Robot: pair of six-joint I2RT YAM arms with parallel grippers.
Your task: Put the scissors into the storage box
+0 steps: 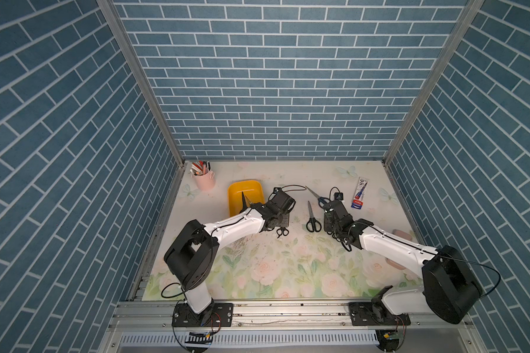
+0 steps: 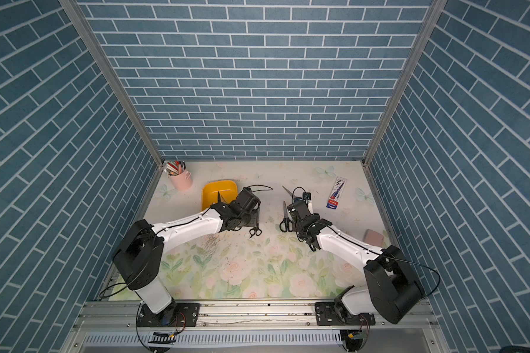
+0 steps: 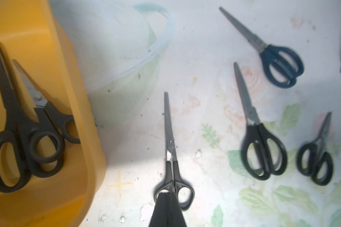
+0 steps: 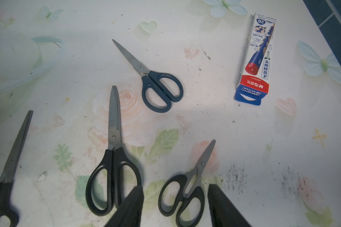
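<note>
In the left wrist view my left gripper is shut above the handles of long black scissors (image 3: pixel 169 140), just right of the yellow storage box (image 3: pixel 91 158), which holds black scissors (image 3: pixel 7 113). My right gripper is part open above small black scissors (image 4: pixel 200 166), with nothing visibly held. Larger black scissors (image 4: pixel 113 136) and blue-handled scissors (image 4: pixel 155 83) lie to its left and behind on the table.
A pencil box (image 4: pixel 255 56) lies at the back right. A pink cup of pens (image 1: pixel 203 179) stands behind and left of the storage box. A pink block (image 2: pixel 373 237) lies at the right edge.
</note>
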